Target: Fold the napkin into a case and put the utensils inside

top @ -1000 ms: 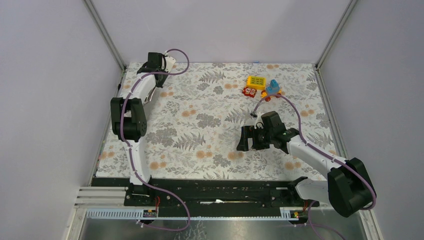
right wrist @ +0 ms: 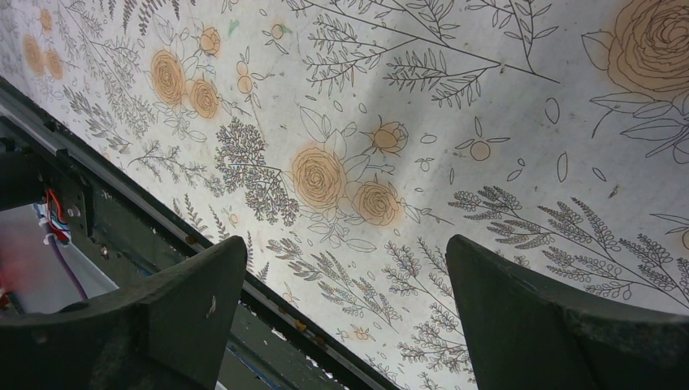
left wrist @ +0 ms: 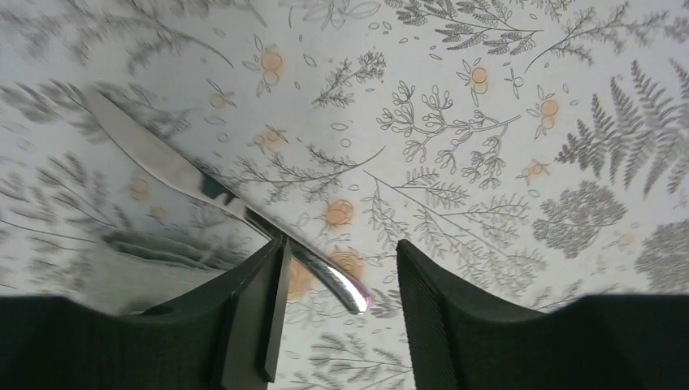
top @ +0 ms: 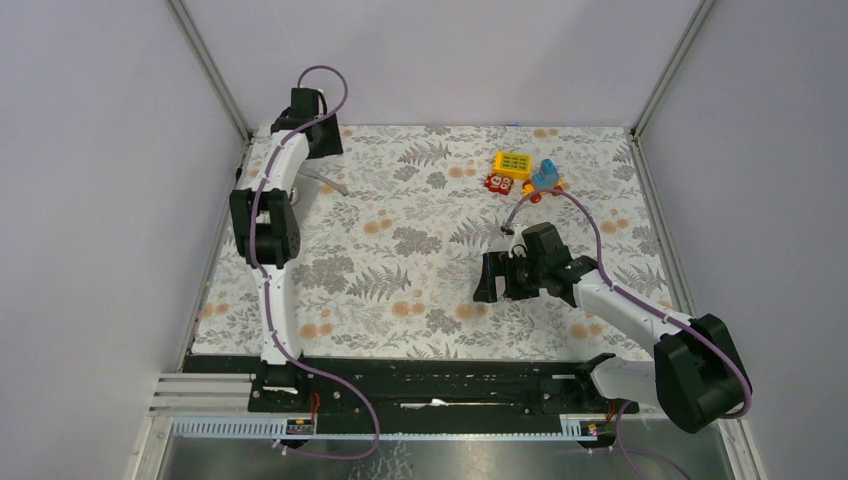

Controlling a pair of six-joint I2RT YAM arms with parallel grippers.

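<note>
A knife [left wrist: 162, 154] with a shiny handle lies on the patterned table; in the top view the knife [top: 325, 182] shows at the far left. Its handle end appears in the gap between the fingers of my left gripper, which is part open and not closed on it. A pale grey-white folded cloth, apparently the napkin [left wrist: 154, 276], shows at the lower left of the left wrist view, partly behind a finger. From above, the left arm hides most of it. My right gripper stands open over bare table, nothing between its fingers.
At the back right are a yellow block [top: 512, 165], a red toy [top: 499, 183] and a blue toy [top: 546, 173]. The middle of the table [top: 400, 240] is clear. A dark rail [top: 430, 375] runs along the front edge.
The knife, largely hidden a second ago, now shows on the table. The right arm is unmoved.
</note>
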